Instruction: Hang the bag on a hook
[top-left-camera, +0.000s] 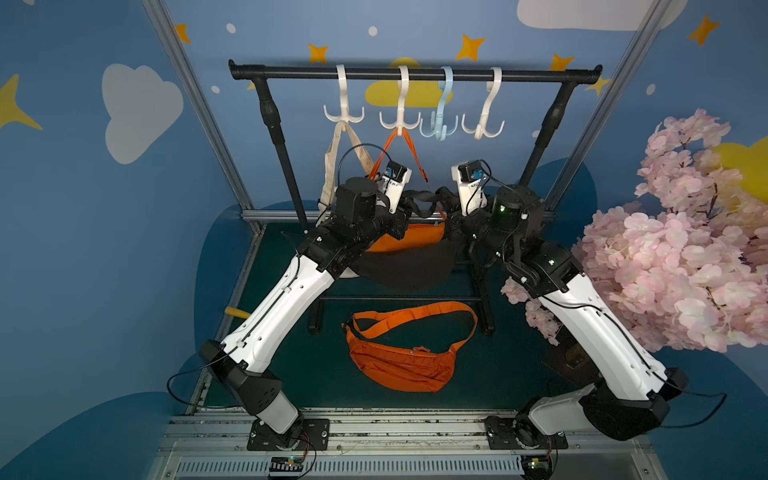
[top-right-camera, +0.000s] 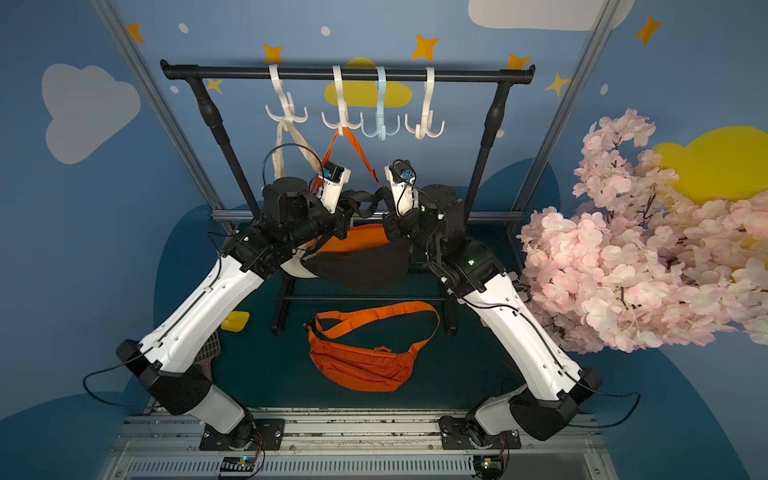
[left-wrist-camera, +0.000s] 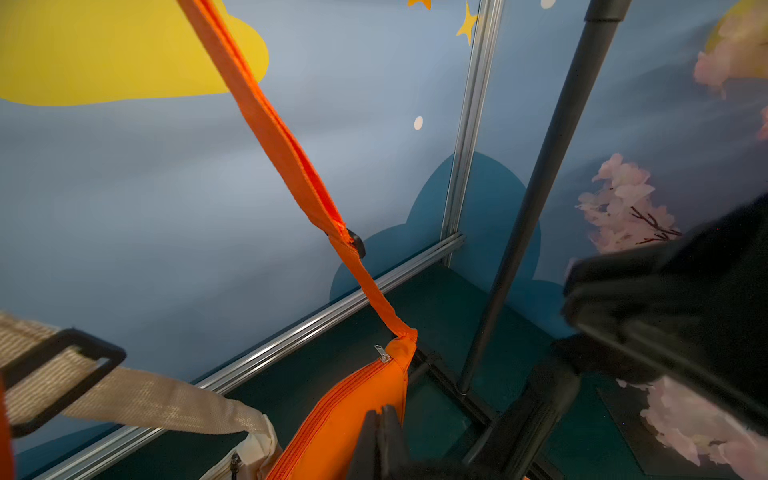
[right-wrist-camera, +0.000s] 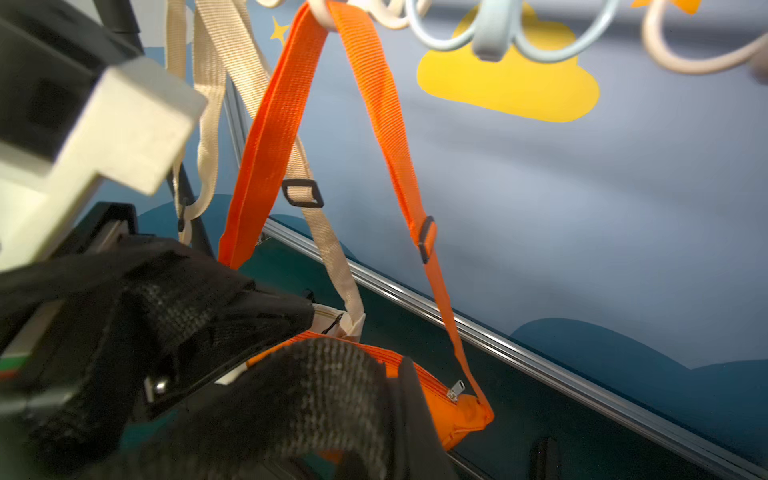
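A dark bag (top-left-camera: 412, 270) hangs in front of the rack, below my two grippers. Its black strap (top-left-camera: 428, 197) spans the short gap between them. My left gripper (top-left-camera: 406, 214) is shut on the strap at the left side; its fingertips show close together in the left wrist view. On the other side, my right gripper (top-left-camera: 453, 209) is shut on the strap, which loops (right-wrist-camera: 320, 384) up to its fingers in the right wrist view. Both are below the hooks: a light blue hook (top-left-camera: 439, 120) and a white hook (top-left-camera: 485, 120) carry nothing.
An orange bag (right-wrist-camera: 448, 408) hangs by its strap (right-wrist-camera: 384, 112) from a white hook (top-left-camera: 401, 121), behind the dark bag. A beige strap (top-left-camera: 329, 164) hangs from the leftmost hook (top-left-camera: 344, 112). Another orange bag (top-left-camera: 404, 364) lies on the floor. Pink blossoms (top-left-camera: 664, 264) stand right.
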